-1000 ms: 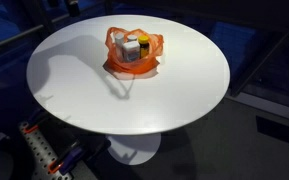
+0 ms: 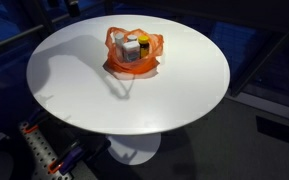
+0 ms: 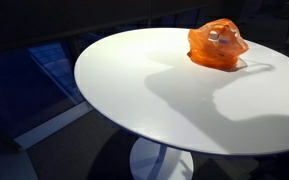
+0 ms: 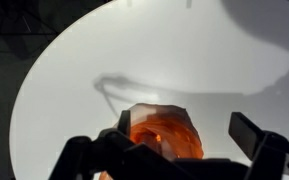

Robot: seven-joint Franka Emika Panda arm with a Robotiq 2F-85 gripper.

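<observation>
An orange plastic bag (image 2: 132, 65) stands on the white round table (image 2: 84, 90), its mouth open upward. Inside it I can make out white containers (image 2: 131, 47) and a dark bottle with a yellow cap (image 2: 143, 45). From the other side, the same bag (image 3: 216, 50) sits toward the back right of the tabletop. In the wrist view my gripper is open, its two fingers wide apart. The orange bag (image 4: 174, 122) shows between and beyond them, partly hidden by the gripper's body. Nothing is seen held.
Apart from the bag, the tabletop (image 3: 144, 80) is bare, with broad shadows across it. A perforated metal piece (image 2: 41, 148) and dark equipment lie by the table's lower left edge. Dark floor (image 2: 224, 140) surrounds the table.
</observation>
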